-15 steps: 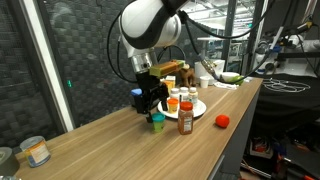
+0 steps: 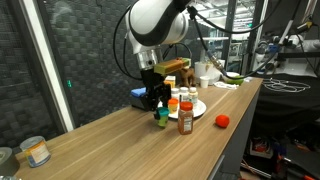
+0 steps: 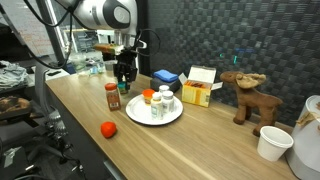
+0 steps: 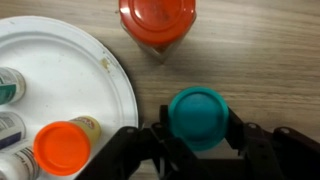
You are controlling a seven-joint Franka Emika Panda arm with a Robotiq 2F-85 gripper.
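A small green bottle with a teal cap (image 4: 198,118) stands between the fingers of my gripper, which is shut on it. In exterior view 1 the same bottle (image 2: 162,118) shows below the gripper, at the left of the white plate (image 2: 200,111); whether its base touches the table cannot be told. From above, the cap lies off the plate's rim. A jar with an orange-red lid (image 4: 157,18) stands upright close by, apart from my fingers.
The plate (image 3: 138,113) carries several small bottles, one with an orange cap. A red tomato (image 3: 108,129) lies near the table's front edge. Behind are a yellow box (image 3: 200,85), a brown moose figure (image 3: 255,100) and a white cup (image 3: 272,142). The table's left end has a can and a roll of tape on it.
The gripper and the teal-capped bottle have shifted slightly right, toward the plate, in exterior view 1. The jar, plate and tomato have stayed put.
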